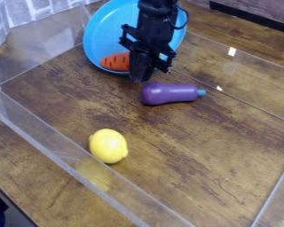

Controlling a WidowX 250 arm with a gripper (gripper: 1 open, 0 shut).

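The black gripper point(142, 64) hangs at the top middle, over the front part of a blue plate point(106, 34), its fingers shut with nothing seen between them. An orange carrot point(116, 61) lies on the plate just left of the fingers, partly hidden by them. Just below and right of the gripper, a purple eggplant point(169, 93) with a teal end lies on the wooden table. A yellow lemon point(109, 145) sits nearer the front left.
Clear plastic edges run along the left and right of the wooden table point(209, 160). The right of the table is clear.
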